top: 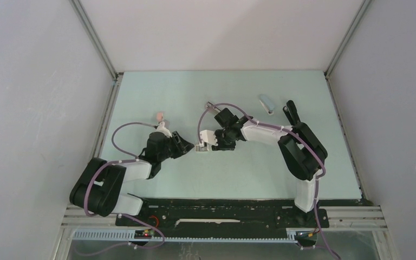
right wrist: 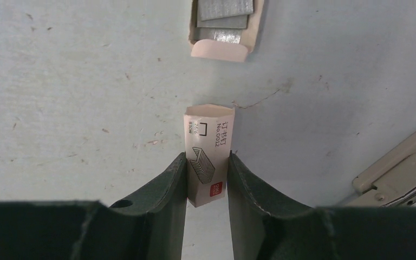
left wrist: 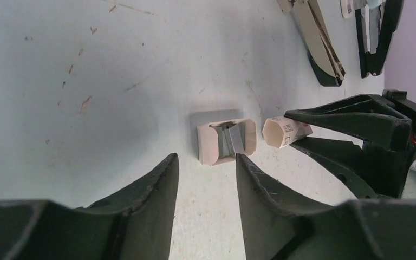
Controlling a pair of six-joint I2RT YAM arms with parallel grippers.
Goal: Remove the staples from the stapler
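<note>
A small open tray (left wrist: 208,143) holding grey staple strips (right wrist: 225,8) lies on the table (top: 233,173). My right gripper is shut on a printed paper staple box (right wrist: 207,132), held just beside the tray. My left gripper stands part open with nothing between its fingers, facing the tray from the left. A long beige stapler (right wrist: 395,179) lies behind the right gripper, partly hidden by that arm in the top view.
A black stapler (top: 292,116) and a light blue stapler (top: 266,104) lie at the back right. A small pink object (top: 160,116) is at the back left. The front middle of the table is clear.
</note>
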